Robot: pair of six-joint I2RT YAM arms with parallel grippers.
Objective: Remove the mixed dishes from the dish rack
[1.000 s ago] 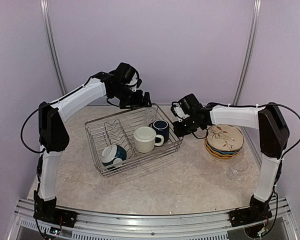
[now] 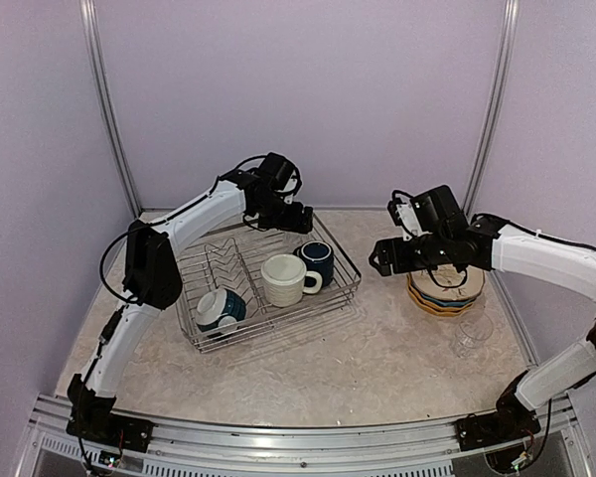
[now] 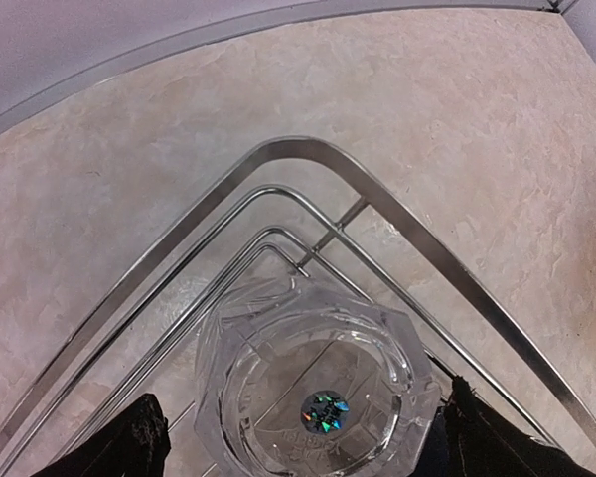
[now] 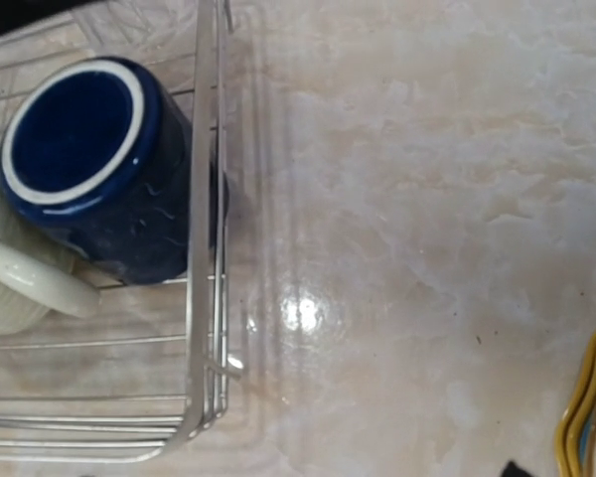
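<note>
My left gripper (image 2: 296,217) hangs open over the rack's back corner; its wrist view shows a clear faceted glass (image 3: 313,378) upturned between the fingertips. The wire dish rack (image 2: 187,298) also holds a navy mug (image 4: 74,139), upside down, a cream mug (image 2: 283,281) beside it and a tilted teal-and-white cup (image 2: 217,308) at front left. My right gripper (image 2: 382,256) is right of the rack, above the table; how far its fingers are apart is unclear.
A stack of plates (image 2: 442,293) sits at the right, partly behind the right arm, with a clear glass (image 2: 472,333) in front of it. The front middle of the table is bare.
My left gripper has moved right and lower over the rack's back corner. My right gripper has moved right, away from the rack, and its arm has swung outward.
</note>
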